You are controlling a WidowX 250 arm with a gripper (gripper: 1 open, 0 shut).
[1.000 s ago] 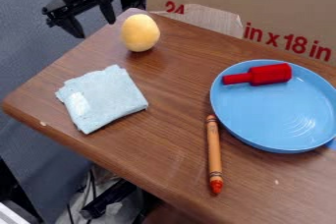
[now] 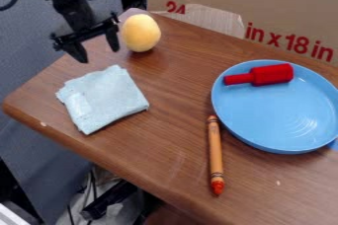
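Note:
My black gripper (image 2: pixel 94 40) hangs open at the upper left, just left of a yellow rounded object (image 2: pixel 141 32), with nothing visible between its fingers. Below it, a folded pale cloth (image 2: pixel 103 99) lies on the wooden table (image 2: pixel 158 150). A red object with a narrow handle (image 2: pixel 271 74) rests in a blue plate (image 2: pixel 275 120) on the right. An orange crayon-like stick (image 2: pixel 215 152) with a red tip lies left of the plate.
A large cardboard box (image 2: pixel 264 7) stands along the back. The table's left edge drops away beside the gripper. The middle of the table between cloth and plate is clear.
The gripper has come down and to the right, closer to the yellow object and the table's corner. The objects on the table have not moved.

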